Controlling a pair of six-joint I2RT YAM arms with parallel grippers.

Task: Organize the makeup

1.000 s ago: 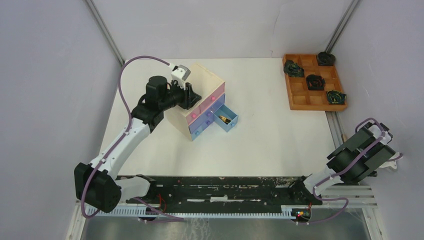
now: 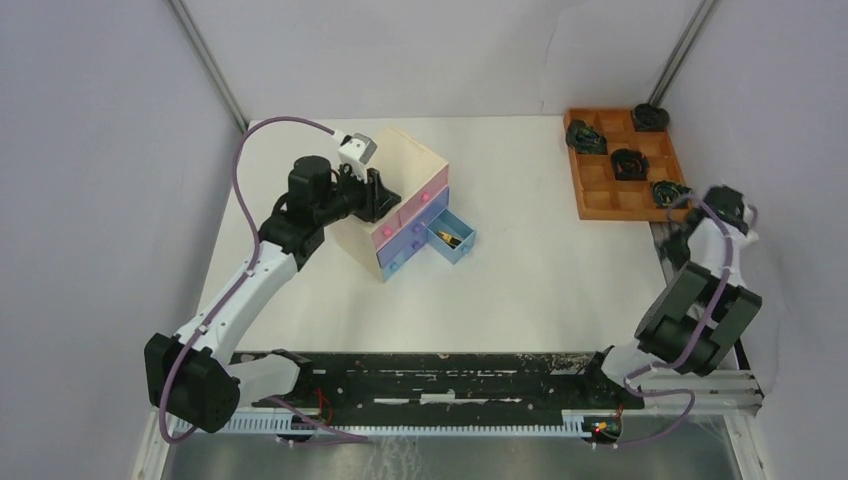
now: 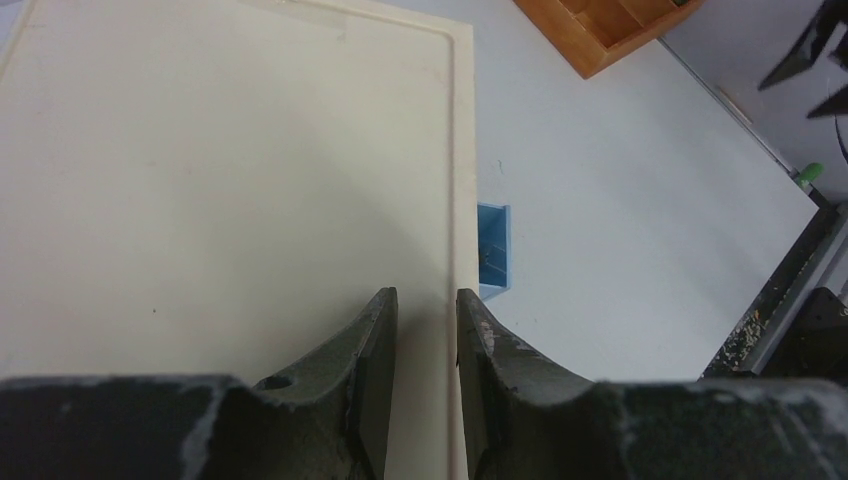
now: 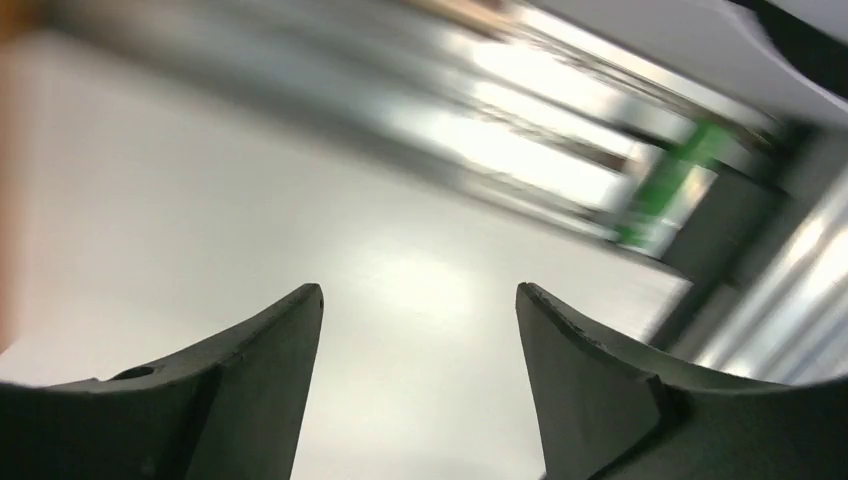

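My left gripper (image 2: 376, 200) is over the top of a cream drawer cabinet (image 2: 402, 154), fingers a little apart and empty in the left wrist view (image 3: 427, 305). On the cabinet's front are pink and purple drawers; a blue drawer (image 2: 462, 252) is pulled out, holding a small yellow-and-dark item (image 2: 449, 239). At the far right, my blurred right gripper (image 2: 680, 245) is beside a wooden divided organizer (image 2: 597, 200) with several dark items. In the right wrist view (image 4: 420, 292) its fingers stand part open over the white table edge, nothing between them.
The white table (image 2: 530, 290) is clear between the cabinet and organizer. A metal rail and a blurred green object (image 4: 670, 180) lie beyond the table's right edge, close to the wall.
My right arm has risen from low at the right edge toward the back, near the organizer's corner. The left arm has barely moved.
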